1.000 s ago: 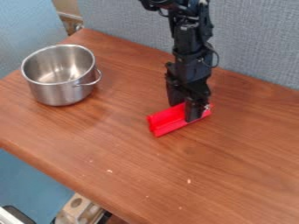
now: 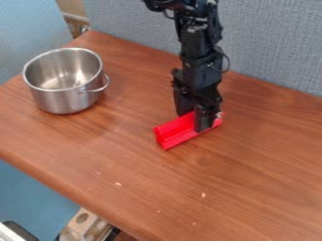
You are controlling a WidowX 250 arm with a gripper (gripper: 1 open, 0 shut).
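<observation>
A red elongated block or tray (image 2: 174,135) lies on the wooden table at the centre, angled from lower left to upper right. My black gripper (image 2: 197,114) is lowered onto its upper-right end, with the fingertips at or around the red piece. Whether the fingers are closed on it cannot be made out, as the dark parts overlap.
A steel pot (image 2: 60,100) with a wire handle stands at the left. A grey padded wall (image 2: 277,47) runs behind the table (image 2: 239,188). The front and right of the tabletop are clear.
The red piece and my gripper have shifted slightly to the left.
</observation>
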